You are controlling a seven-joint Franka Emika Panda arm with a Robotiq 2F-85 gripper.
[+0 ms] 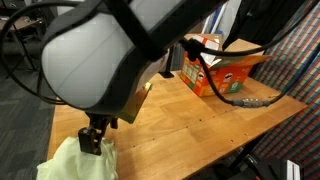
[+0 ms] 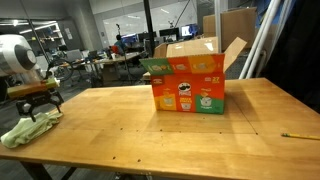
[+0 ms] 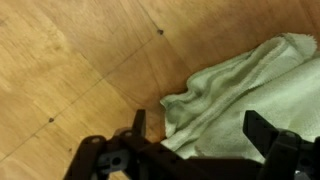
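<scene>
A pale green-white cloth (image 1: 75,162) lies crumpled at the table's near left end. In the wrist view the cloth (image 3: 225,100) fills the lower right, with a folded edge running up to the right. My gripper stands open over it, its left finger (image 3: 139,125) above bare wood and its right finger (image 3: 260,130) above the cloth. Nothing is held between them. From the side, the gripper (image 2: 42,106) is low, just over the cloth (image 2: 30,128); whether its fingertips touch the fabric I cannot tell.
An open red and green cardboard box (image 2: 188,90) stands toward the back of the wooden table (image 2: 130,135). At the far right lies a thin yellow pencil-like stick (image 2: 303,136). Between cloth and box the tabletop is clear.
</scene>
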